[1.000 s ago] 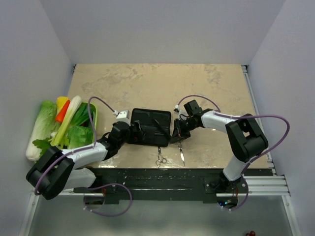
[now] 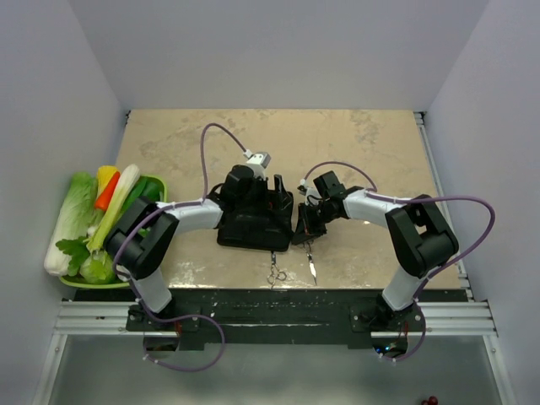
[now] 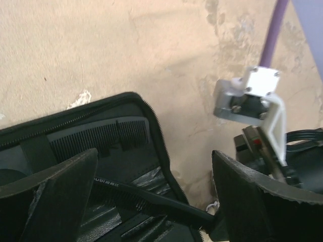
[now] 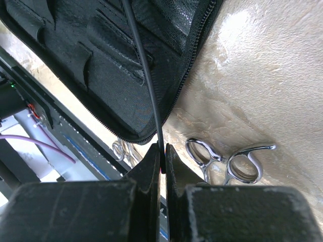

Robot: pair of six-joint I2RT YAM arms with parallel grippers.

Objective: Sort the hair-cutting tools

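Observation:
A black zip case point(image 2: 253, 234) lies open on the table. In the left wrist view, one comb point(image 3: 132, 132) is tucked under a strap inside it. My right gripper is shut on the end of a second thin black comb point(image 4: 144, 63), which slants over the case. My left gripper stands open above the case's right part, and the held comb passes between its fingers from below. Whether they touch it I cannot tell. Scissors point(image 4: 222, 164) and a second pair point(image 2: 275, 272) lie on the table near the case's front right corner.
A green basket point(image 2: 114, 285) heaped with vegetables stands at the left. The table point(image 2: 363, 139) is bare behind the case and to the right. The two grippers are close together over the case's right side.
The left gripper has travelled right and toward the back, from the case's left side to over the comb. My right arm has stayed still, holding the comb.

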